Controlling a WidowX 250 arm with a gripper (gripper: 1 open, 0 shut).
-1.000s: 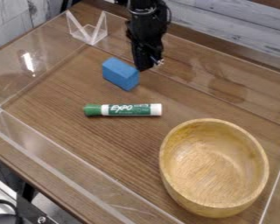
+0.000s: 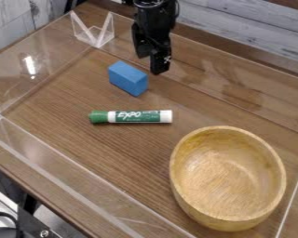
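The black gripper (image 2: 155, 58) hangs at the top centre of the camera view, its fingers open, above and a little right of a blue block (image 2: 128, 78) on the wooden table (image 2: 64, 130). Below the block lies a green and white EXPO marker (image 2: 130, 117). A round tan bowl (image 2: 227, 181) sits at the lower right. I see nothing held by the gripper.
A clear, angular plastic piece (image 2: 93, 30) stands at the upper left. The upper right of the table is mostly clear. Some white items and cables lie along the lower left edge.
The gripper has shifted slightly and its fingers now show more plainly. The block, marker and bowl have not moved.
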